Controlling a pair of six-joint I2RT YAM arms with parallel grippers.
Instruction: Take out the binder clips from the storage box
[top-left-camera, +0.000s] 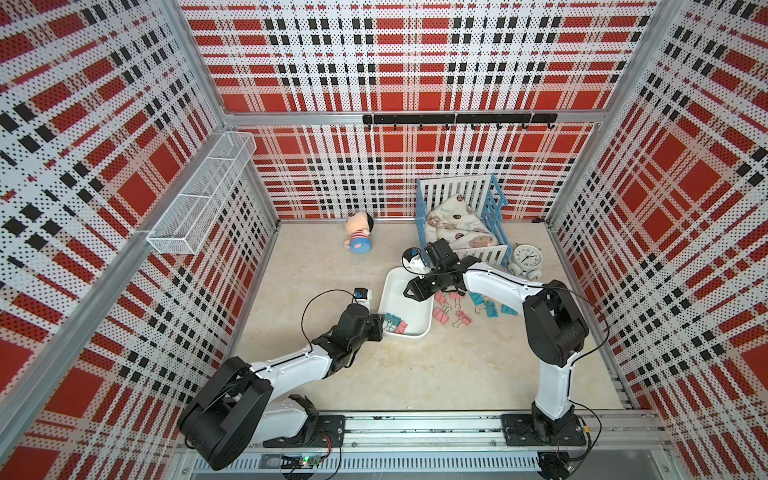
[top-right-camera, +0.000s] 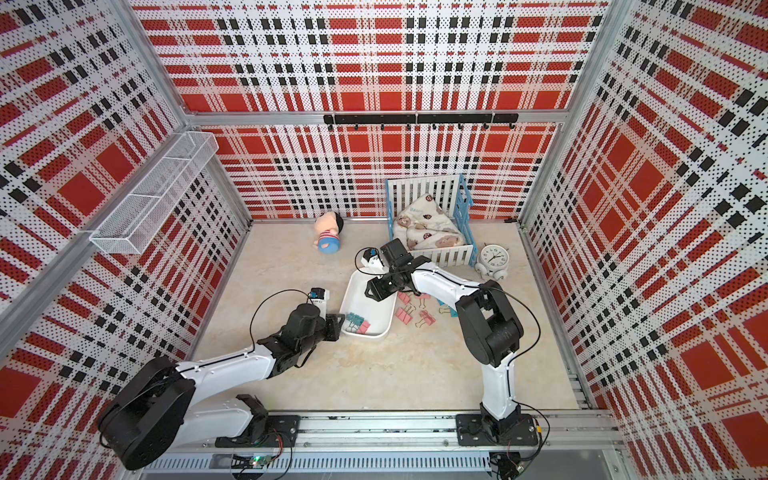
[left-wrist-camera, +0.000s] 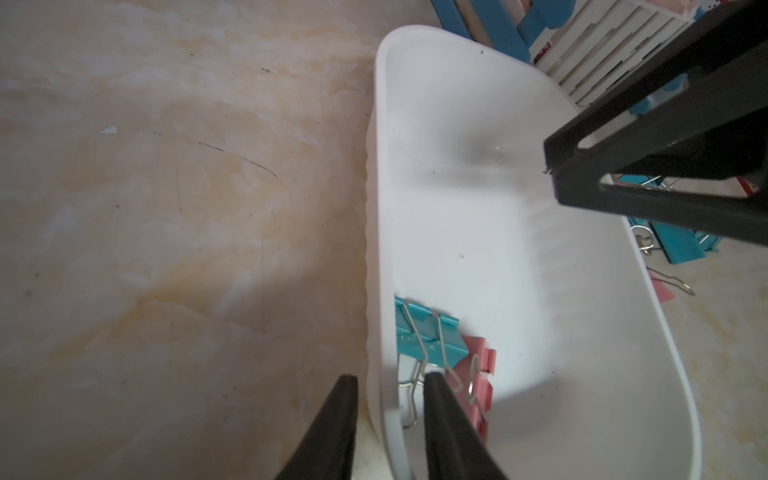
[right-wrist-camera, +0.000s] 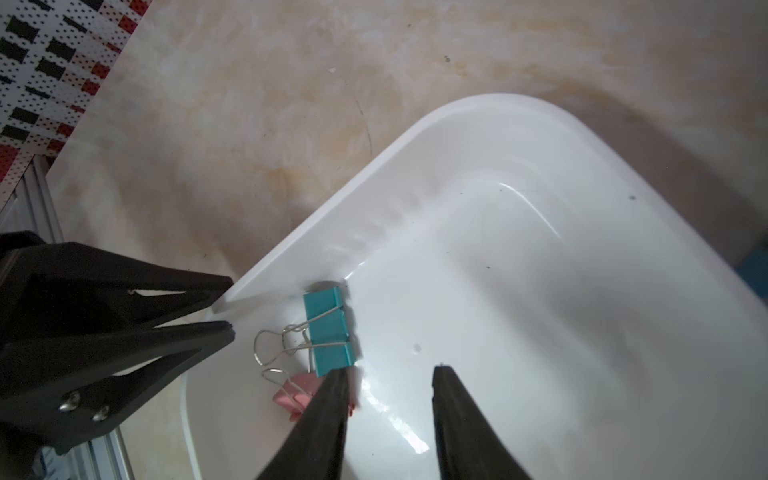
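The white storage box (top-left-camera: 407, 302) stands mid-table. Inside, against its near left wall, lie a teal binder clip (right-wrist-camera: 326, 329) and a pink binder clip (left-wrist-camera: 475, 380). My left gripper is part open at the box's left edge. In its wrist view the fingers appear on either side of the rim, and no clip is held. Over the box's right side hangs my right gripper, its fingers apart and nothing between them, higher up and away from the clips.
Several pink clips (top-left-camera: 461, 318) and teal clips (top-left-camera: 491, 309) lie right of the box, partly under the right arm. Behind are a blue-white toy crib (top-left-camera: 421, 209), an alarm clock (top-left-camera: 526, 255) and a doll (top-left-camera: 360, 232). The front table is clear.
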